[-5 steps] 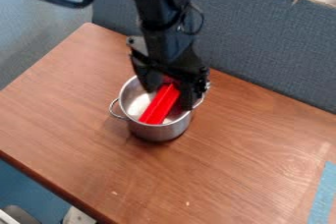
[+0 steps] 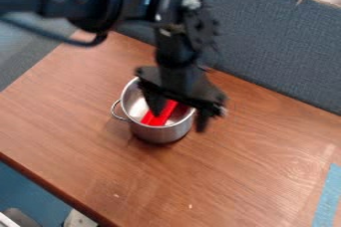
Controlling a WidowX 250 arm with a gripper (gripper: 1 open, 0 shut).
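A steel pot (image 2: 139,121) with a side handle sits on the wooden table (image 2: 80,131). A red object (image 2: 159,115) lies inside it on the pot's white interior. My gripper (image 2: 177,107), black and blurred, hangs low over the pot and covers much of it and of the red object. It is open, with one finger over the pot and the other by its right rim. Whether it touches the red object is hidden.
A dark grey padded wall (image 2: 280,52) runs along the back edge. The table's right side and front left are clear. A strip of blue tape (image 2: 329,191) lies at the right edge.
My gripper has moved and turned, now reaching further right across the pot's rim and hiding more of the red object. The pot stays in the same place.
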